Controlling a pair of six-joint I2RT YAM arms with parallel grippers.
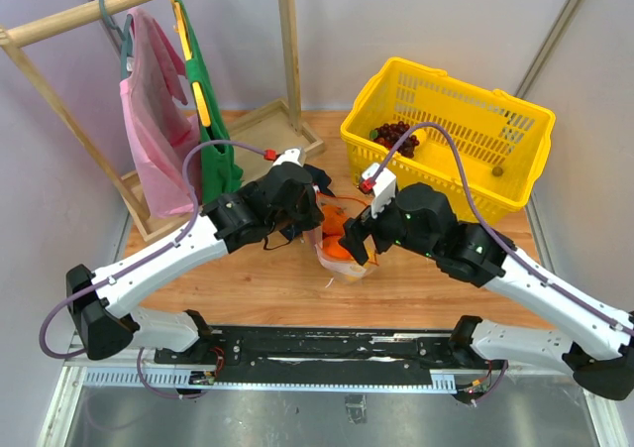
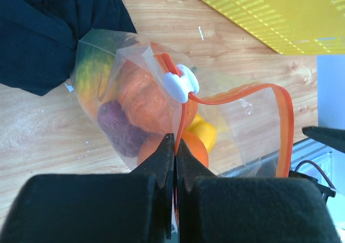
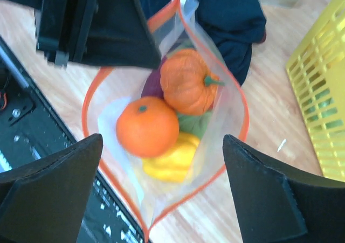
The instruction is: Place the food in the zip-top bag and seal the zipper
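Observation:
The zip top bag (image 1: 342,264) holds an orange pumpkin-like item, a round orange fruit (image 3: 147,127), a yellow item (image 3: 170,162) and a purple one (image 2: 119,125). Its orange zipper with a white slider (image 2: 181,84) runs round the open mouth. My left gripper is shut on the bag's edge at the zipper, holding it up. My right gripper hangs open over the bag's mouth, its fingers either side of the opening.
A yellow basket (image 1: 495,150) with grapes stands behind on the right. Dark cloth (image 2: 48,43) lies beside the bag. A wooden rack (image 1: 289,60) with pink and green clothes on hangers is at the back left. Bare table shows in front.

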